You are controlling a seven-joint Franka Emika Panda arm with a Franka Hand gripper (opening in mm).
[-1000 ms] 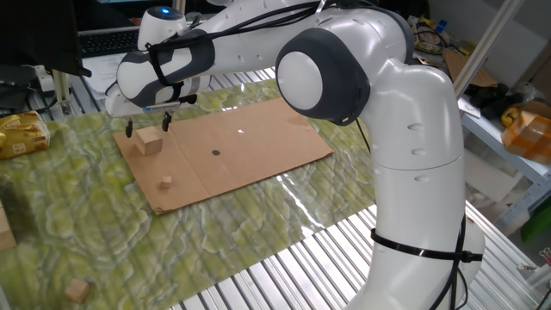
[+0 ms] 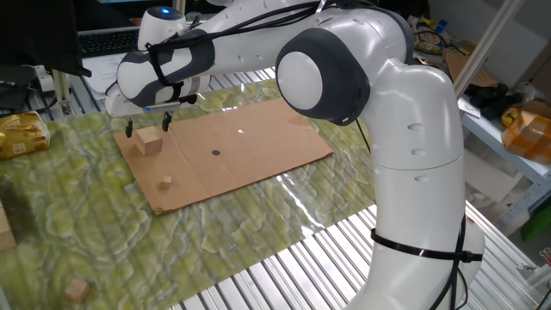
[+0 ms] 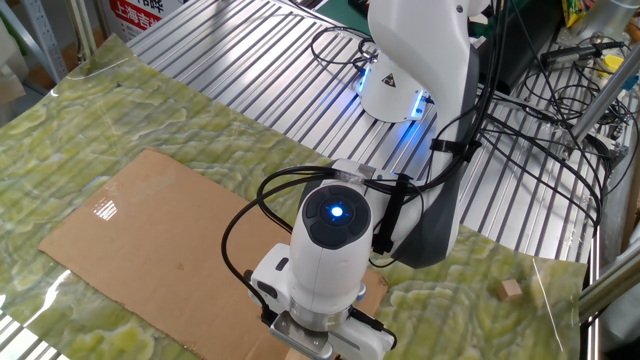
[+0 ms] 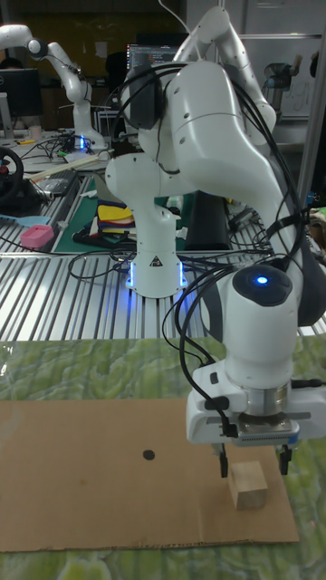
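Observation:
A large wooden block (image 2: 149, 140) rests near one corner of the brown cardboard sheet (image 2: 250, 146). My gripper (image 2: 148, 126) is open, its two dark fingers spread wide apart just above the block. In exterior view 3 the fingertips of the gripper (image 4: 254, 468) appear on either side of the block (image 4: 249, 487), near its top, and I cannot tell whether either one touches it. A small wooden cube (image 2: 166, 182) lies on the cardboard, apart from the large block. In exterior view 2 the arm's wrist hides the block and the fingers.
Another small wooden block (image 2: 77, 290) lies on the green marbled sheet (image 2: 95, 215), away from the cardboard. A yellow packet (image 2: 23, 135) sits at the far left, and part of a wooden piece (image 2: 5, 228) shows at the left edge. The cardboard's middle, with its black dot (image 2: 215, 152), is clear.

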